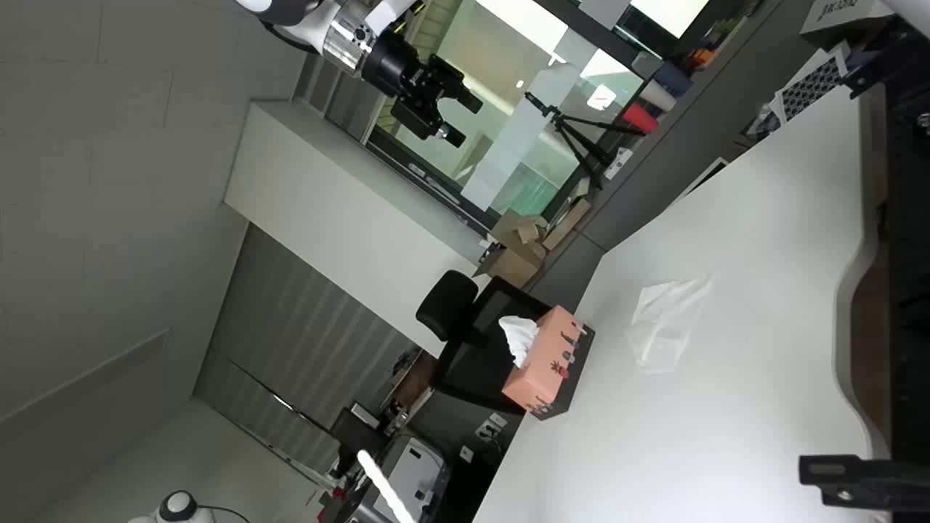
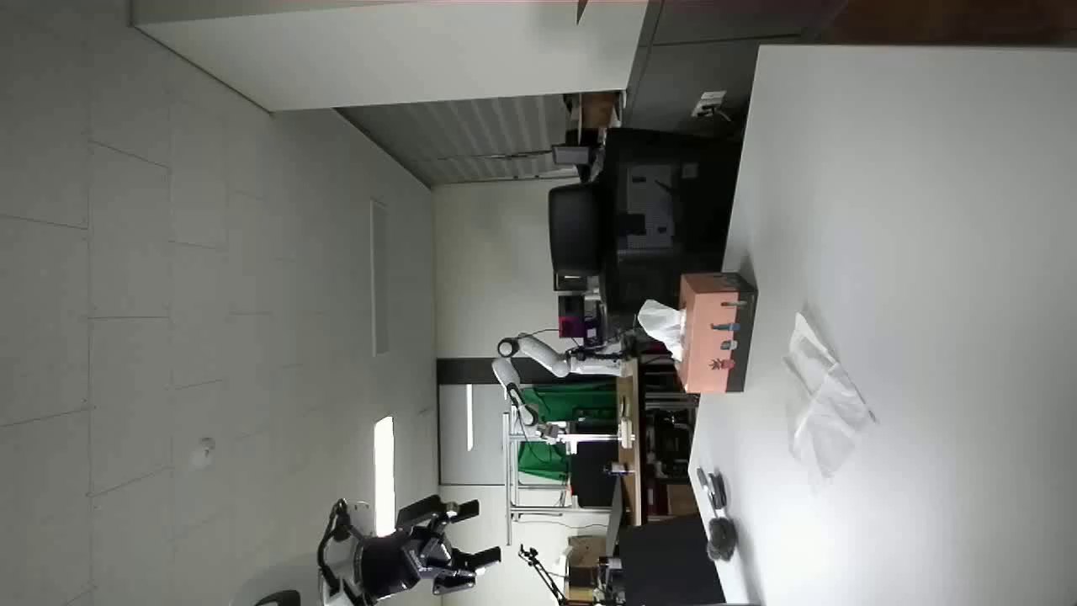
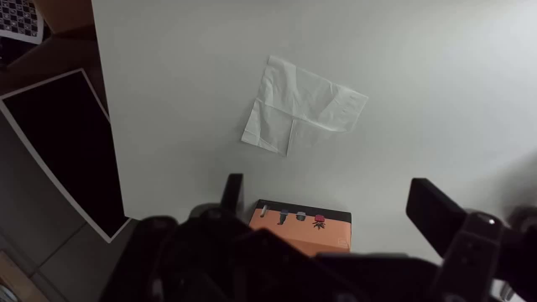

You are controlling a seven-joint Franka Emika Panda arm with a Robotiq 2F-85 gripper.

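A thin white tissue (image 3: 312,98) lies flat and creased on the white table, one corner folded over. The same tissue (image 1: 669,321) shows in exterior view 1 and, with slightly raised edges, in exterior view 2 (image 2: 823,404). An orange tissue box (image 1: 547,362) with a dark base stands at the table's edge, a white tissue tuft (image 1: 519,337) sticking out of its top. High above the table, my black gripper (image 2: 476,534) is open, fingers wide apart and nothing between them. In the wrist view the box (image 3: 302,231) is partly hidden behind the gripper.
Both exterior views are turned sideways. Most of the white table (image 2: 929,202) is bare. Small dark items (image 2: 718,515) lie near its edge in exterior view 2. A black chair (image 1: 488,335) stands beyond the box, and a tripod (image 1: 580,131) is farther back.
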